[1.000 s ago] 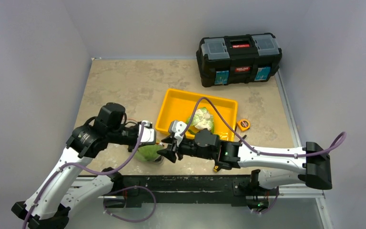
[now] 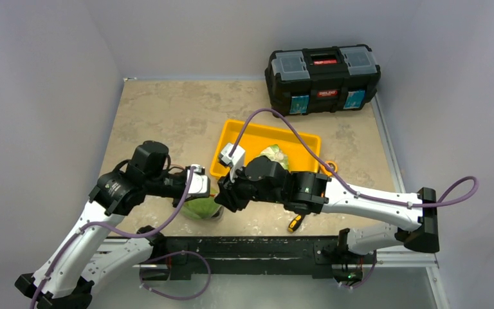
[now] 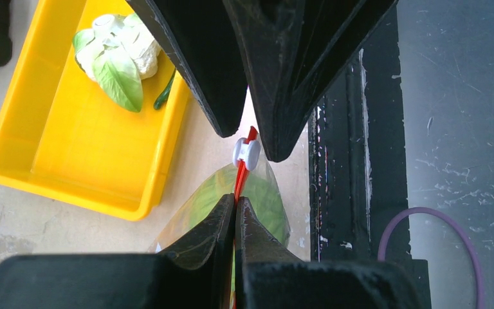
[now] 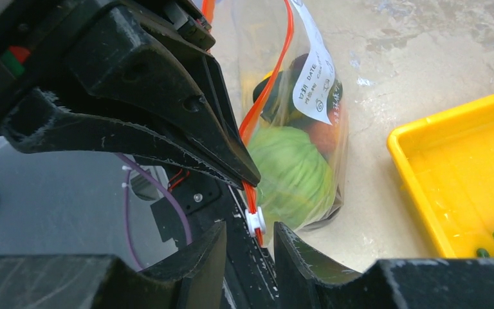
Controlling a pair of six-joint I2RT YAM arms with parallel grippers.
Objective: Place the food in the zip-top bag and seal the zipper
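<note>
The clear zip top bag (image 4: pixel 247 84) stands upright with a green cabbage (image 4: pixel 292 174) and other produce inside. Its red zipper strip (image 3: pixel 241 177) runs up between the fingertips of my left gripper, which is shut on it. A white slider (image 3: pixel 247 153) sits on the strip near its end, just beyond those fingers. My right gripper is part open, its two fingertips on either side of the strip end, close to the slider (image 4: pixel 255 221). In the left wrist view the right fingers (image 3: pixel 273 122) straddle the slider's upper side without visibly gripping it.
A yellow tray (image 2: pixel 231 133) with a cauliflower (image 3: pixel 117 55) and a green pepper (image 3: pixel 164 94) lies behind the bag. A black toolbox (image 2: pixel 323 80) stands at the back right. A tape measure (image 2: pixel 329 167) and a yellow-handled tool (image 2: pixel 295 223) lie to the right.
My right arm has shifted and its wrist has turned, its gripper staying near the strip end and now covering more of the tray's front. The left arm has moved only slightly.
</note>
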